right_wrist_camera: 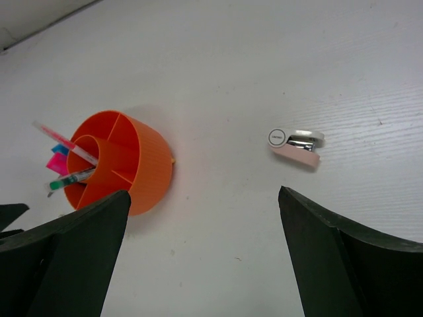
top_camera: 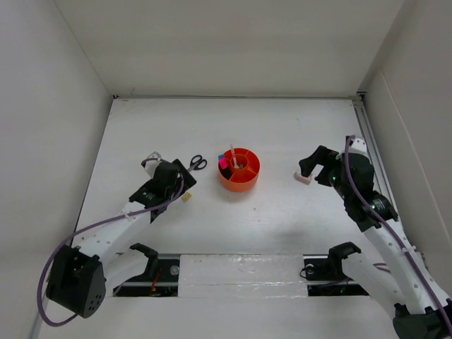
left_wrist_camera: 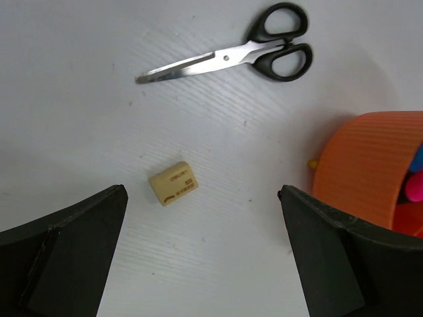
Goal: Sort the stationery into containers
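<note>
An orange divided holder (top_camera: 238, 180) at centre holds pens and a pink and blue item. Scissors (left_wrist_camera: 277, 59) with black handles lie left of it, and a small tan eraser (left_wrist_camera: 173, 183) lies nearer the front. My left gripper hovers open over this left area, nothing between its fingers, the eraser between and beyond its fingertips in the wrist view. A pink and white stapler (right_wrist_camera: 295, 148) lies right of the holder. My right gripper is open and empty above the table near the stapler.
White walls enclose the table (top_camera: 282, 219) at the back and sides. The back and front middle of the tabletop are clear.
</note>
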